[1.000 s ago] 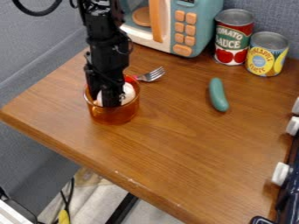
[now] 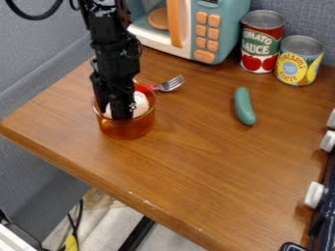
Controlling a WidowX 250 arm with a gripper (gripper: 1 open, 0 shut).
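My black gripper [image 2: 120, 106] is lowered into an amber pot [image 2: 128, 127] on the left part of the wooden table. A white round object [image 2: 137, 104] sits inside the pot beside the fingers, with something red [image 2: 145, 90] at the back rim. The fingertips are largely hidden, so I cannot tell how the fingers stand or whether they hold anything.
Behind the pot lie a fork [image 2: 169, 84] and a toy microwave [image 2: 197, 34]. A tomato can [image 2: 261, 49], a yellow can [image 2: 299, 67] and a green cucumber [image 2: 244, 106] are to the right. A dark stove [image 2: 319, 221] borders the right edge. The front table is clear.
The gripper shifts slightly to the left in the pot, and the red thing at the rim still shows at the back right of it. The other objects have not moved.
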